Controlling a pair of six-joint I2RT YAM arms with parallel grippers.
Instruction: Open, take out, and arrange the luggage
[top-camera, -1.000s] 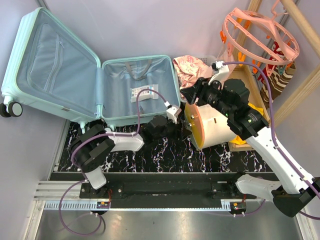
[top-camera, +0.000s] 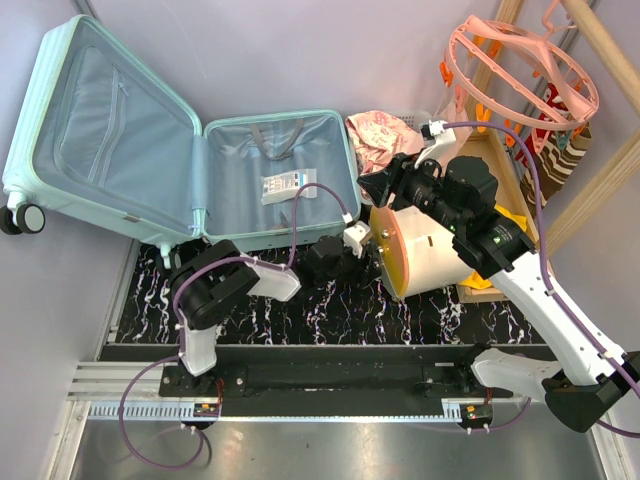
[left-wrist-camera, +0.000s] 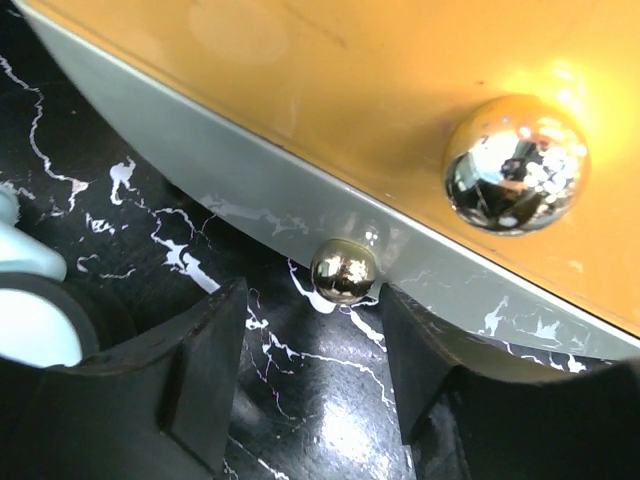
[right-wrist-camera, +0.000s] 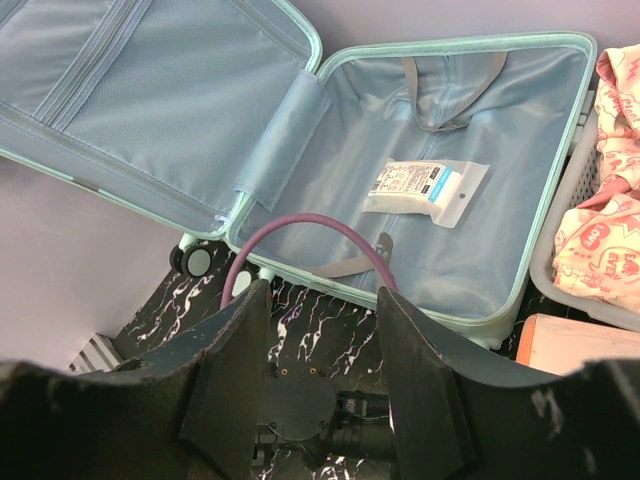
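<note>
An open mint suitcase (top-camera: 240, 230) holds a white packet (top-camera: 285, 185) in its right half. A cream cylinder (top-camera: 432, 255) with a yellow end lies right of it. My left gripper (top-camera: 362, 258) is low at that end; in the left wrist view its fingers stand open either side of and just below a small metal knob (left-wrist-camera: 343, 270), with a larger knob (left-wrist-camera: 515, 165) above. My right gripper (top-camera: 385, 185) is above the cylinder; its fingers appear parted in the right wrist view, with nothing seen between them but the background.
A basket of pink cloth (top-camera: 375, 140) stands behind the cylinder. A wooden tray (top-camera: 490, 150), hanging pink clip rack (top-camera: 530, 50) and wooden posts are at the right. The dark marble floor (top-camera: 350, 325) is clear at the front.
My left arm has shifted slightly right toward the knobs on the cylinder's yellow end. My right arm has barely moved.
</note>
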